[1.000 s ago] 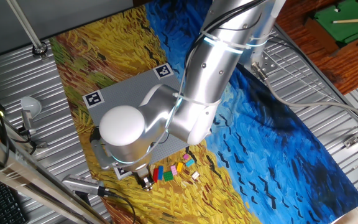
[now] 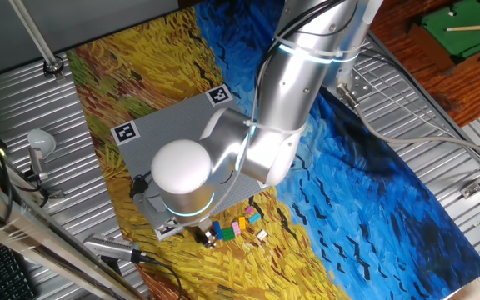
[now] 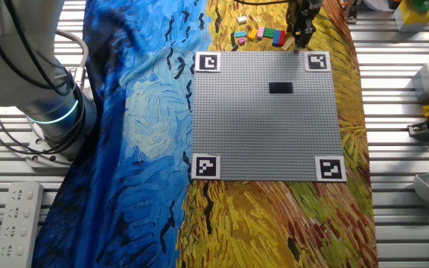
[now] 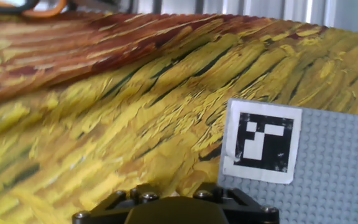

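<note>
A row of colored bricks lies on the yellow part of the cloth, off the baseplate: a green brick, a blue brick, a pink brick and a yellow brick among them. A tan brick sits near the baseplate edge. My gripper is low at the row's end, pointing down and partly covering the bricks there. In the wrist view its fingers stand apart at the bottom edge, so it looks open; what lies between them is mostly hidden. A black brick rests on the gray baseplate.
Square markers sit on the baseplate corners, one of them a marker close to the gripper. A white brick lies apart from the row. A camera-like device with a cable stands at the cloth's edge. Most of the baseplate is bare.
My gripper has shifted right in exterior view 1, toward the brick row, and now covers the red brick that showed beside it earlier. The bricks have not visibly moved.
</note>
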